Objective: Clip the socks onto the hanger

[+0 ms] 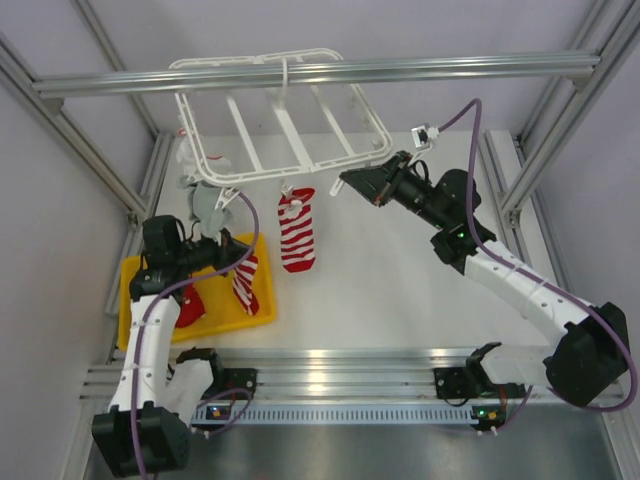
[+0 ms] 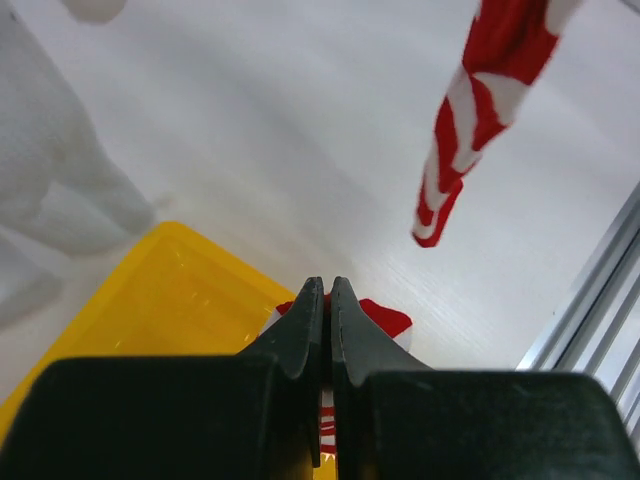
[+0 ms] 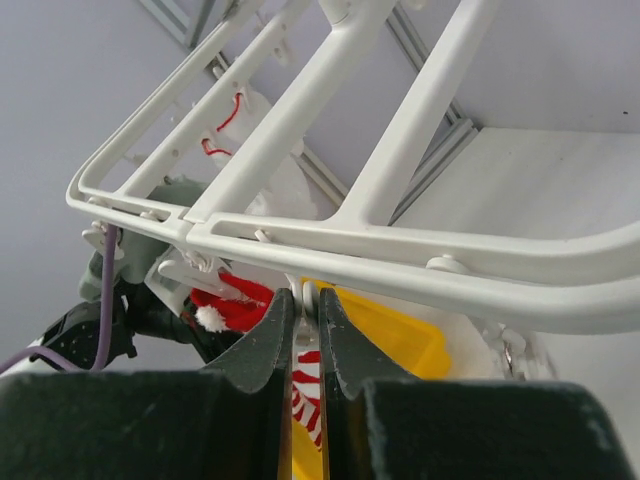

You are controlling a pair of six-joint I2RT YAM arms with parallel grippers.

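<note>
The white hanger (image 1: 290, 168) hangs from the metal bar. Pinched in my shut left gripper is a red-and-white striped sock (image 1: 245, 287), which dangles over the yellow bin (image 1: 262, 305). Another striped sock (image 1: 297, 240) hangs under the hanger's front edge, to the right of the held one. At the hanger's front right corner, my right gripper is shut on a small white clip (image 3: 296, 288); the clip's lower part is hidden by the fingers.
A grey sock (image 1: 207, 207) and a white one (image 1: 205, 160) hang on the hanger's left side. Red cloth (image 1: 190, 305) lies in the bin. Purple cables run along both arms. The board right of the bin is bare.
</note>
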